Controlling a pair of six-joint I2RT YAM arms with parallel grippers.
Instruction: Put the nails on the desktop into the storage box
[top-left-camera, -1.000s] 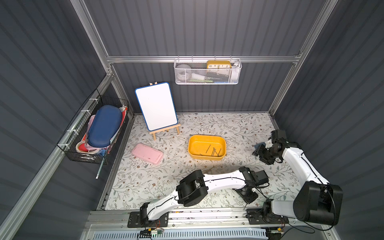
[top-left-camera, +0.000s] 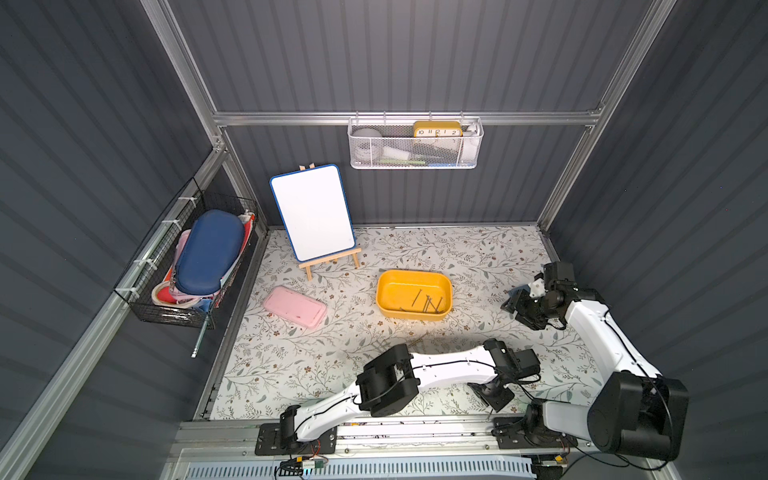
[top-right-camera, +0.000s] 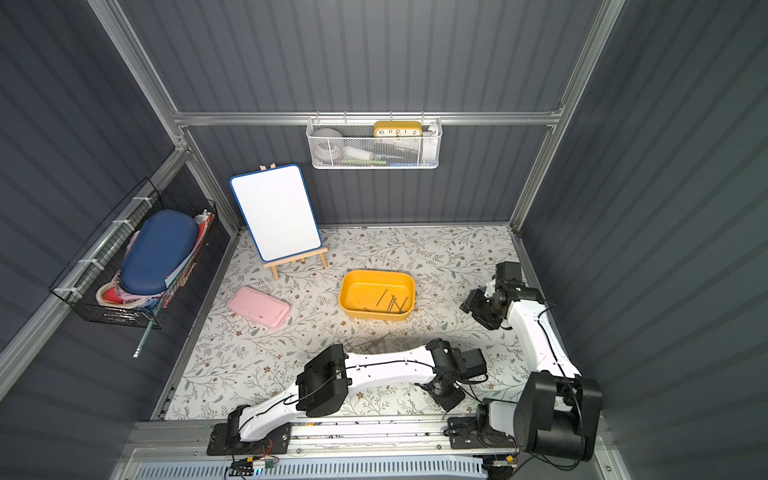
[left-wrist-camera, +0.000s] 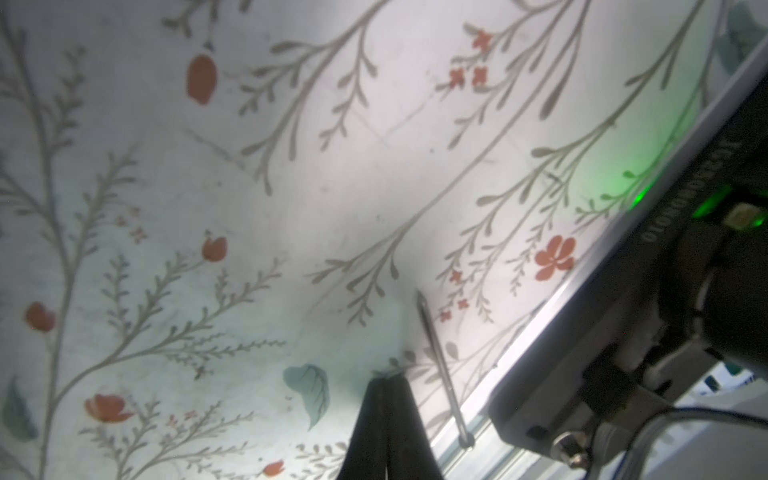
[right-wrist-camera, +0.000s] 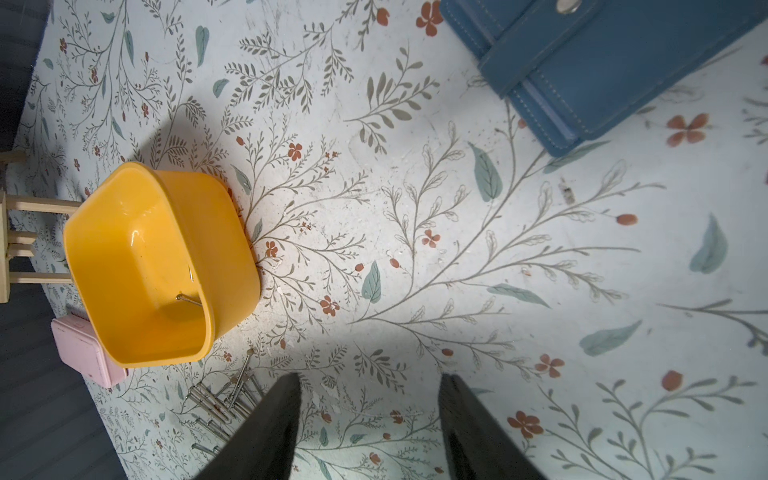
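Observation:
A single nail lies on the desktop beside the metal rail in the left wrist view. My left gripper is shut with nothing between its fingers, and the nail lies outside them, to their right. The yellow storage box stands mid-desk with several nails inside. More loose nails lie on the desk beside the box in the right wrist view; the left arm largely hides that spot from above. My right gripper stands open and empty above the desk at the right.
A blue wallet-like case lies under the right gripper's side of the desk. The pink lid is left of the box, and a whiteboard on an easel is behind. The metal rail borders the front edge. The back right is clear.
The right arm has moved slightly.

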